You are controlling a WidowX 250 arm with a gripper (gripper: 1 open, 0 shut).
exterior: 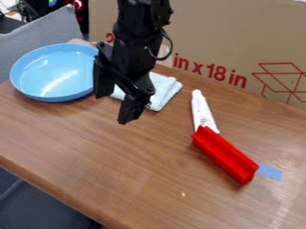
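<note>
My black gripper [117,97] hangs over the left middle of the wooden table, open, its fingers pointing down in front of a folded white cloth [159,95], which it partly hides. To its left lies a shallow blue plate [48,72]. On the right, a long red object [225,156] lies diagonally, with a white tube-like object [202,110] just behind it and a piece of blue tape [269,172] beside its near end.
A large cardboard box [245,49] stands along the back. A grey fabric item [36,36] is at the back left. The front middle of the wooden table [131,165] is clear, ending in an edge at the lower left.
</note>
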